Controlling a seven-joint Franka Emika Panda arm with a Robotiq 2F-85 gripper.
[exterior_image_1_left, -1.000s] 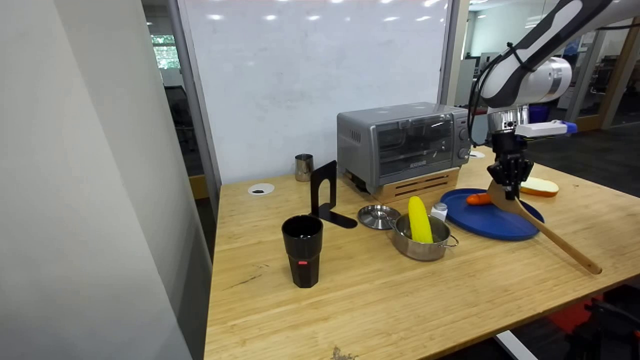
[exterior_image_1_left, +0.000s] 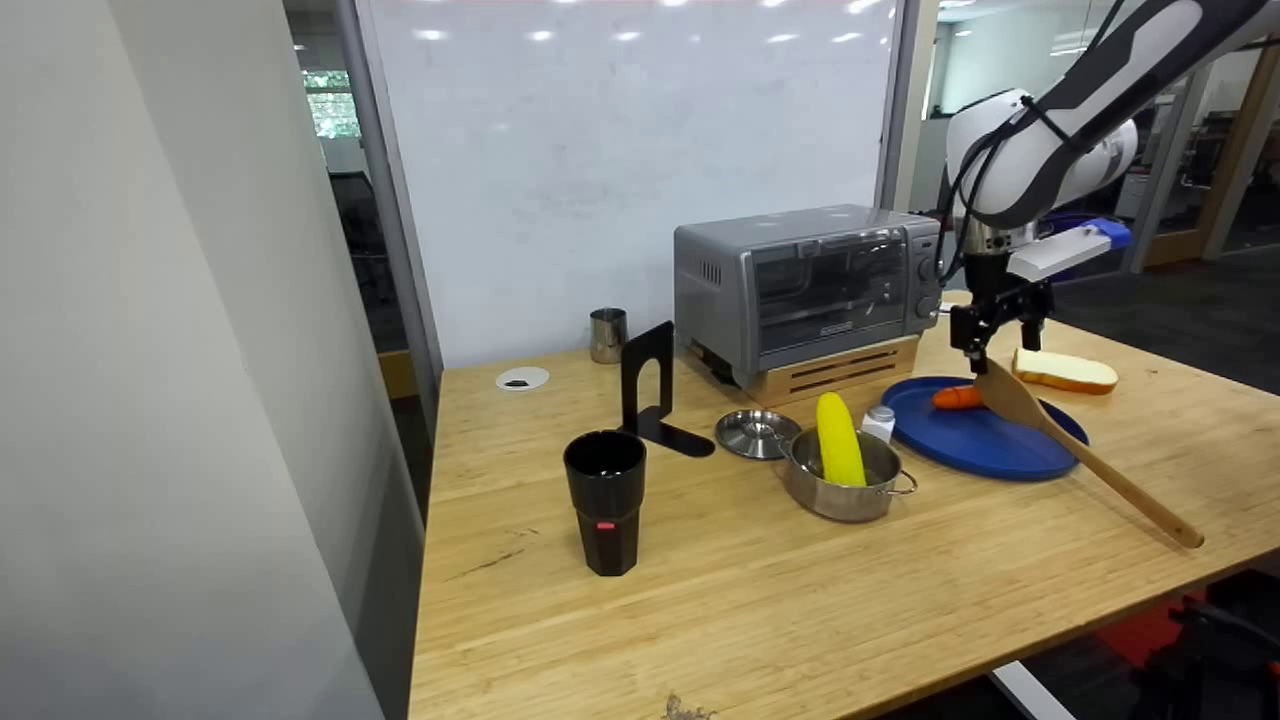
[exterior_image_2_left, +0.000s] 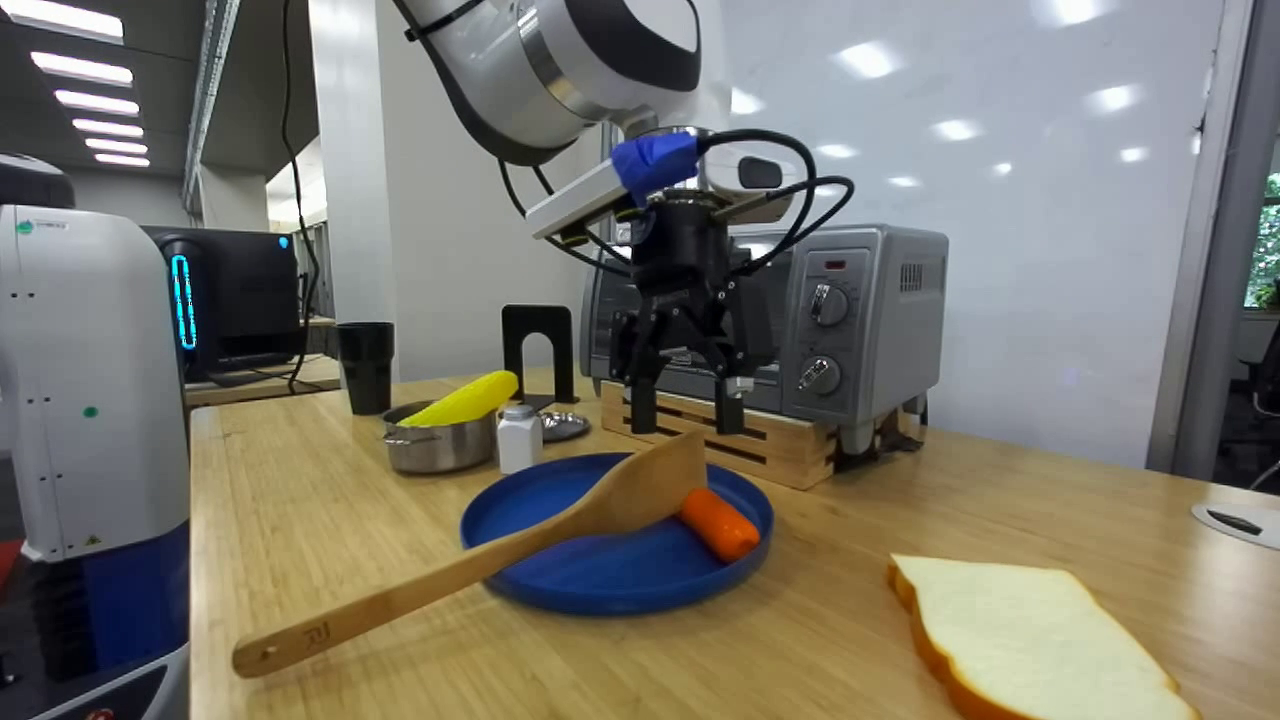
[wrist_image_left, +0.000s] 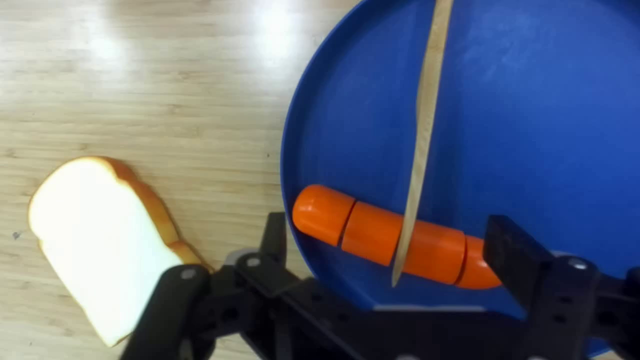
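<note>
A wooden spatula (exterior_image_2_left: 637, 493) rests across the blue plate (exterior_image_2_left: 554, 588), its broad head beside an orange toy carrot (exterior_image_2_left: 719, 524) and its handle reaching over the rim to the table. Seen from above in the wrist view, the spatula (wrist_image_left: 424, 117) looks thin and edge-on, crossing over the carrot (wrist_image_left: 372, 231). My gripper (exterior_image_2_left: 686, 420) hangs above the plate's far side with its fingers spread and nothing between them. In the wrist view the gripper has one finger by the plate's left rim and the other near the carrot's right end.
A bread slice (exterior_image_2_left: 1034, 626) lies beside the plate. The toaster oven (exterior_image_1_left: 816, 288) stands behind on a wooden stand. Close to the plate are a white shaker (exterior_image_1_left: 878, 424) and a steel pot (exterior_image_1_left: 846, 498) with a yellow toy vegetable (exterior_image_1_left: 839, 439). A black cup (exterior_image_1_left: 607, 504) stands farther left.
My gripper has shifted left in exterior view 1, toward the oven side, and its fingers have gone from close together to spread. The spatula, carrot and plate look unmoved.
</note>
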